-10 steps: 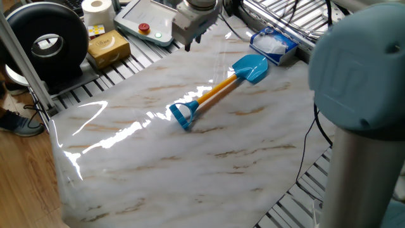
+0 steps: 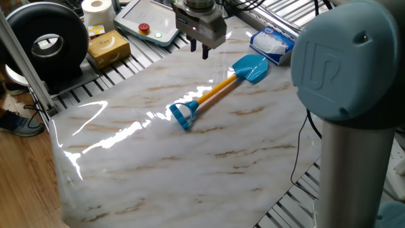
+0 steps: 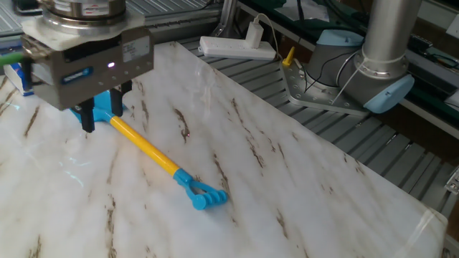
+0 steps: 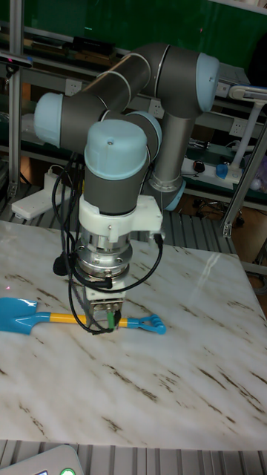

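Observation:
A toy shovel with a blue blade, yellow shaft and blue grip (image 2: pixel 217 89) lies flat on the marble-patterned table (image 2: pixel 158 171). In exterior view 1 its blade points to the upper right. My gripper (image 2: pixel 199 50) hangs above the table, up and left of the shovel in that view. Two dark fingers stand apart with nothing between them, so it is open. From exterior view 2 the gripper (image 3: pixel 103 119) overlaps part of the shovel's blade, with the shaft (image 3: pixel 147 145) running away to the lower right. In exterior view 3 the wrist and cables hide part of the shaft (image 4: pixel 63 318).
A blue-and-white packet (image 2: pixel 272 44) lies near the blade at the table's edge. Beyond the table are a teach pendant (image 2: pixel 149 22), a brown box (image 2: pixel 109 49) and a white power strip (image 3: pixel 237 48). Much of the tabletop is bare.
My gripper has turned about its wrist, bringing both fingers into sight, and has shifted slightly. The upper arm at right has moved a little left. The shovel has stayed where it was.

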